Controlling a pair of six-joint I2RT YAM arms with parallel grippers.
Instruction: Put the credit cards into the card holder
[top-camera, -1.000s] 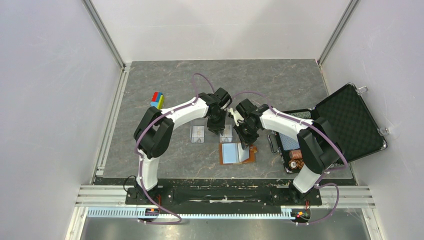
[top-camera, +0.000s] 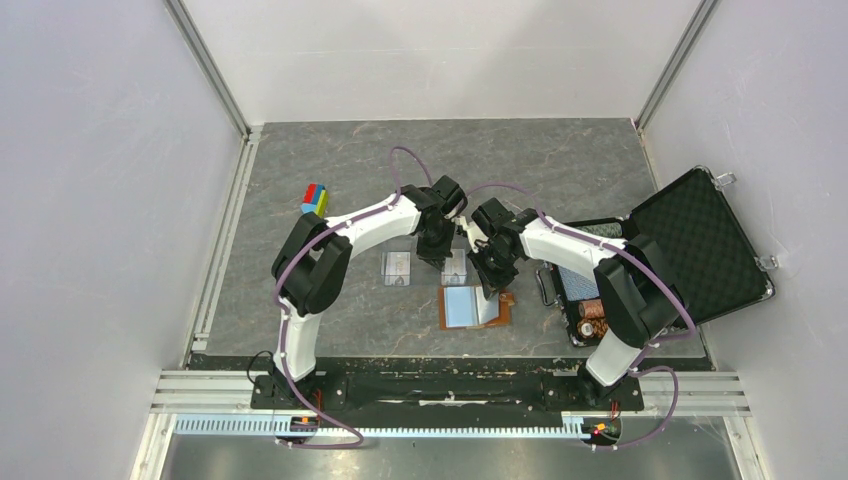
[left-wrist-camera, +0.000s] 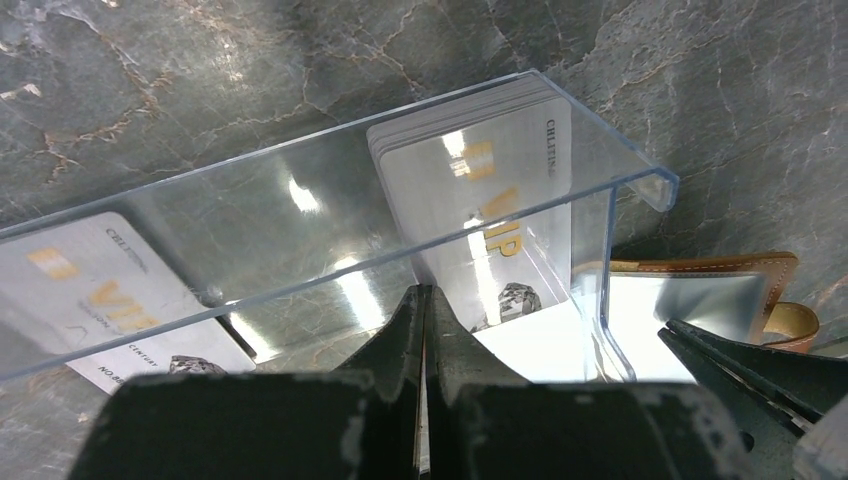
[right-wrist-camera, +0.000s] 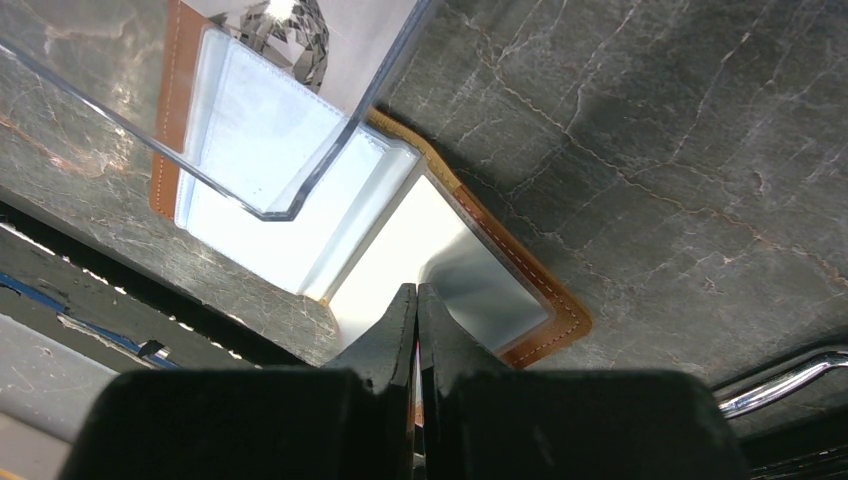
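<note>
Silvery VIP credit cards (left-wrist-camera: 480, 170) lie stacked in the right compartment of a clear tray (left-wrist-camera: 300, 160); another stack (left-wrist-camera: 110, 290) is on the left. My left gripper is shut with nothing between its fingertips, just beside the right stack's lower left edge. The card holder (top-camera: 460, 307), brown leather with clear sleeves, lies spread in front of the tray. My right gripper is shut over its right-hand sleeve (right-wrist-camera: 430, 250); whether the sleeve's edge is pinched is hidden.
An open black case (top-camera: 572, 322) stands to the right, its metal handle (right-wrist-camera: 790, 385) close to the right gripper. Toy blocks (top-camera: 315, 198) sit at the back left. Bare table lies behind the arms.
My left gripper has closed just beside the right stack of credit cards and caught none of them. The clear tray has shifted slightly to the right in the top view. My right gripper has stayed put.
</note>
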